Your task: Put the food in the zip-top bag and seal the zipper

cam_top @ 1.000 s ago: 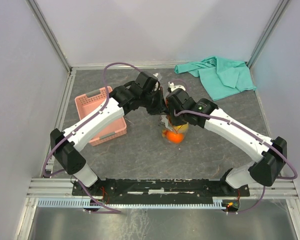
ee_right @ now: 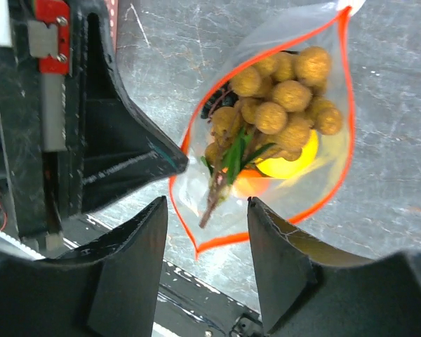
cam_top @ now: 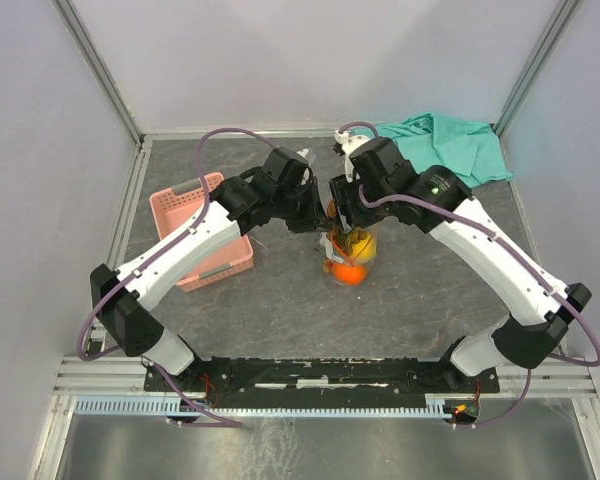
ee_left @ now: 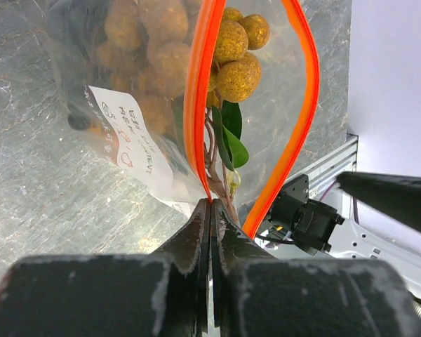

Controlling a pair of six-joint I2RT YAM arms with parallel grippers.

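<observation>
A clear zip bag with an orange zipper rim point(ee_left: 199, 84) stands with its mouth wide apart. Inside are brown round fruits on a stem with leaves point(ee_right: 272, 112), a yellow fruit point(ee_right: 292, 160) and an orange one point(cam_top: 348, 272). At the near-left side of the mouth, my left gripper is shut on the orange rim. My right gripper is open above the bag, nothing between its fingers; the stem end lies below and between them in the right wrist view. A printed white label point(ee_left: 131, 137) shows on the bag's side.
A pink basket point(cam_top: 188, 275) stands at the left, looking empty where it shows. A teal cloth point(cam_top: 455, 150) lies at the back right. The two arms are close together over the bag. The near table is clear.
My right gripper has risen higher above the bag, its arm now looming larger in the top view. More of the yellow fruit shows. The left gripper has stayed nearly in place.
</observation>
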